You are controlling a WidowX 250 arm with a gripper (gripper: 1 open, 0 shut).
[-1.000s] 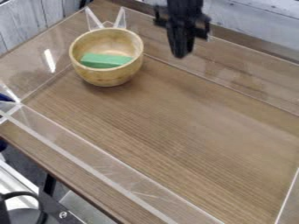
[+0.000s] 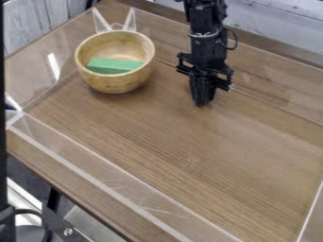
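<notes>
My black gripper [image 2: 202, 83] hangs from the top of the camera view over the wooden table [image 2: 190, 180], right of a wooden bowl [image 2: 116, 42]. A green block [image 2: 113, 65] lies in the bowl. The gripper's fingertips are dark and small; whether they hold anything or how far they are apart is unclear.
The table is clear in front of the gripper and to its right. A pale wall edge runs along the back right. Dark parts show at the lower left corner.
The gripper has moved down and toward the viewer, lower on the table beside the bowl. The bowl and green block look unmoved.
</notes>
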